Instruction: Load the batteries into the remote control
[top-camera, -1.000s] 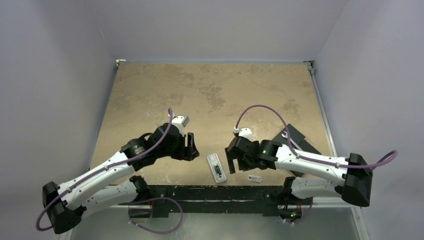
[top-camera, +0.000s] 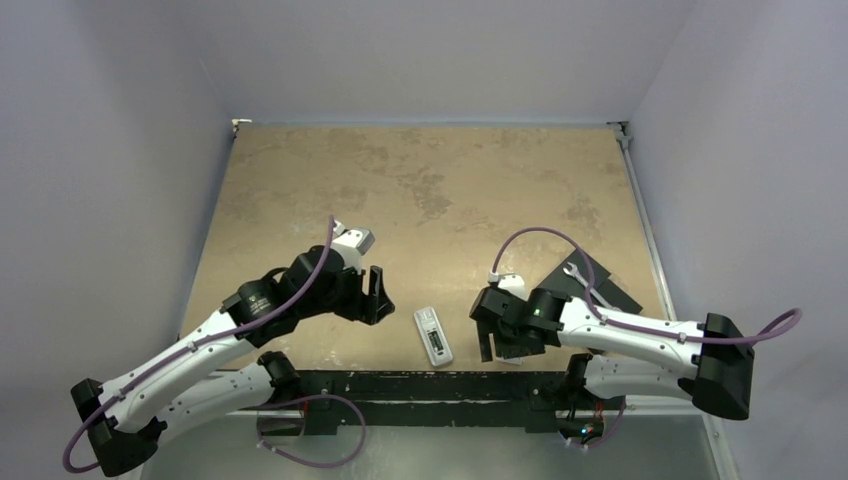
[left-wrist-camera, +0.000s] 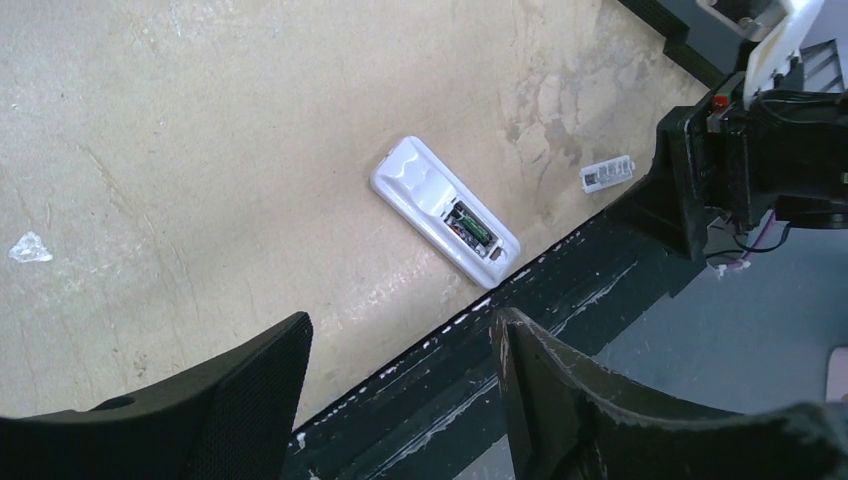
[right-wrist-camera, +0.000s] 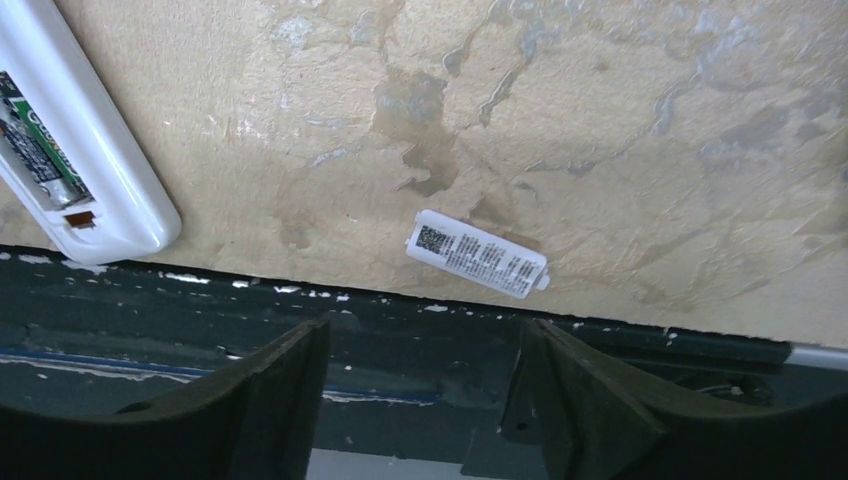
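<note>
The white remote (top-camera: 433, 336) lies back up near the front edge, its compartment open with batteries in it, seen also in the right wrist view (right-wrist-camera: 130, 190). A small white labelled piece (right-wrist-camera: 476, 254) lies right of it, perhaps the battery cover. My right gripper is open just above and on the near side of that piece, nothing between its fingers. My left gripper is open, raised to the left of the remote, nothing between its fingers.
A dark mat (top-camera: 615, 292) with a wrench (top-camera: 580, 275) lies at the right. The dark front rail (top-camera: 400, 395) runs along the table edge. The back and middle of the table are clear.
My right gripper has moved right and toward the front edge, over the small white piece. The left arm has shifted slightly left. The remote is unmoved.
</note>
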